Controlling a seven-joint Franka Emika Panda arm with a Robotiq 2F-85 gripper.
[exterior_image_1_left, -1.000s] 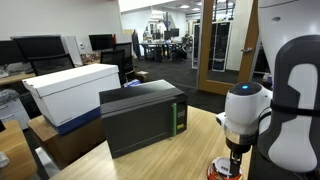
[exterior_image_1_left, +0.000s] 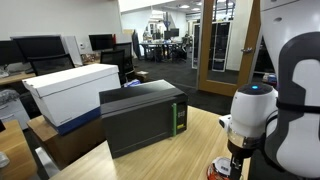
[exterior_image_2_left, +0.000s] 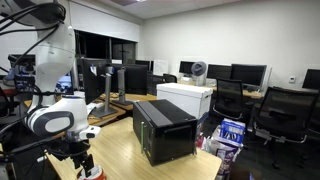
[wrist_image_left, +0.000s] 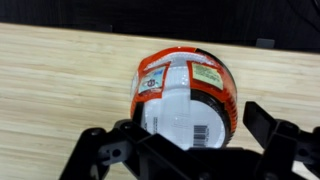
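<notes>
A round tub (wrist_image_left: 185, 105) with a pale lid and a red-orange label printed with a barcode sits on the wooden table in the wrist view. My gripper is open above it, one finger (wrist_image_left: 95, 150) to the left of the tub and the other finger (wrist_image_left: 275, 140) to its right. In exterior view 1 the tub (exterior_image_1_left: 217, 170) shows at the bottom edge, partly covered by the gripper. Exterior view 2 has the tub (exterior_image_2_left: 97, 174) low at the left, under the arm. Whether either finger touches it, I cannot tell.
A black microwave-like box (exterior_image_1_left: 143, 118) stands on the table (exterior_image_1_left: 178, 160), with a white lidded box (exterior_image_1_left: 72, 92) behind it. Bare tabletop lies between the black box and the tub. The table's edge runs close beside the tub in the wrist view.
The gripper has shifted slightly right in exterior view 1. The tub shows no clear movement.
</notes>
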